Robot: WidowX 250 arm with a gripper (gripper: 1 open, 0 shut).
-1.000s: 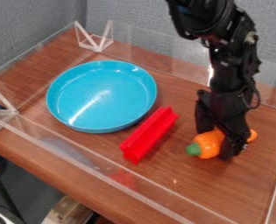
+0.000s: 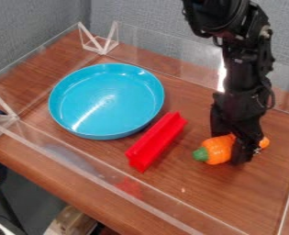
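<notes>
My black gripper (image 2: 238, 142) is low at the right of the table, over an orange carrot (image 2: 214, 151) with a green top. Its fingers hide part of the carrot, whose orange tip shows to their right. Whether they are closed on it cannot be told. A red bar-shaped block (image 2: 157, 140) lies left of the carrot, and a blue round plate (image 2: 106, 78) lies beyond it to the upper left.
A clear low barrier encloses the wooden table (image 2: 195, 197), with white brackets (image 2: 99, 42) at the back left. Bare wood lies in front of the carrot and behind the red block.
The gripper and carrot have shifted very slightly over the last second; the plate and red block are unmoved.
</notes>
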